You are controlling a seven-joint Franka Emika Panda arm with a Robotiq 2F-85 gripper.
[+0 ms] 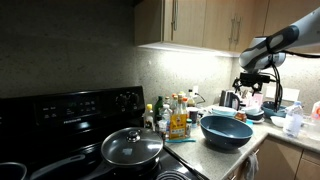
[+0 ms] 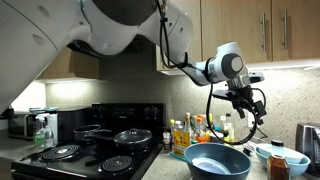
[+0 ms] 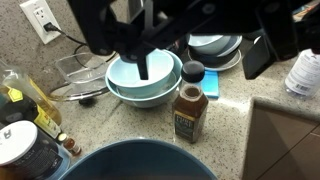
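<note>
My gripper stands open above the counter, its dark fingers [image 3: 265,52] spread wide with nothing held between them. Below it in the wrist view, a brown sauce bottle [image 3: 189,112] with a dark cap stands upright. Beside that bottle are light-blue bowls [image 3: 135,88]. A large dark-blue bowl [image 3: 140,160] fills the bottom of that view; in exterior view 1 the same big bowl [image 1: 227,131] sits near the counter's front edge. Exterior view 2 has the gripper [image 2: 238,112] hanging over the counter, above and near the big bowl [image 2: 215,160].
Several bottles [image 1: 180,118] crowd the counter between stove and bowl. A lidded pan [image 1: 132,148] rests on the black stove. Wooden cabinets [image 1: 190,22] hang above the counter. A clear bottle [image 3: 303,72] stands at the wrist view's right edge.
</note>
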